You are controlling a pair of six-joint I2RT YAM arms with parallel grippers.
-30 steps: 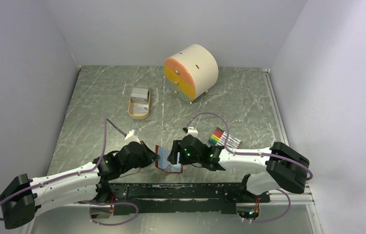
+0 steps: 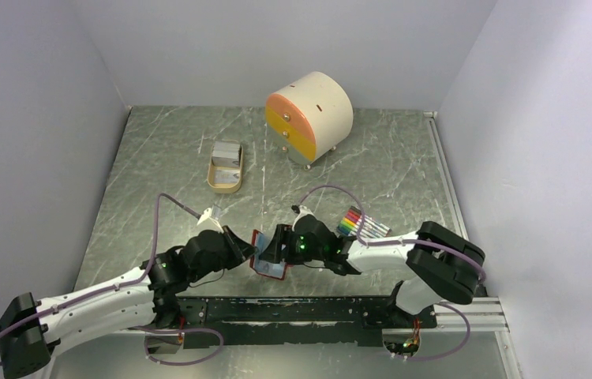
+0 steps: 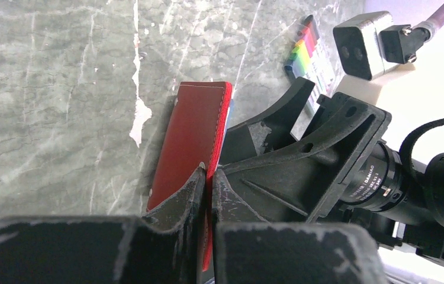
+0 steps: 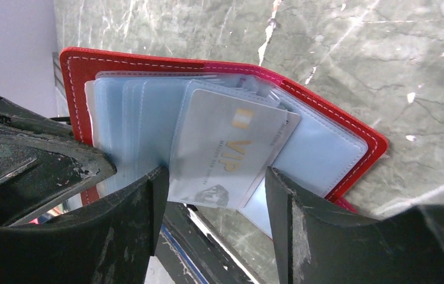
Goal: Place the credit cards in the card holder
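A red-edged card holder (image 2: 273, 271) with clear bluish sleeves stands part spread near the front edge of the table. My left gripper is shut on the red cover of the card holder (image 3: 185, 130), seen edge-on in the left wrist view. In the right wrist view, a silvery VIP card (image 4: 231, 145) lies largely within a clear sleeve, its right edge showing past it. My right gripper is part open over the lower part of that card, one finger to each side, with no grip on it visible.
A tan tray (image 2: 226, 188) with grey cards stands at the back left. Behind the arms is a white drum-shaped cabinet (image 2: 316, 110). Coloured markers (image 2: 364, 224) lie right of the right gripper. Both grippers are very close together; the left half of the table is mostly clear.
My right gripper has shifted a little to the left, against the holder. The holder's right side has moved left and its pages stand closer together. The left arm has moved slightly.
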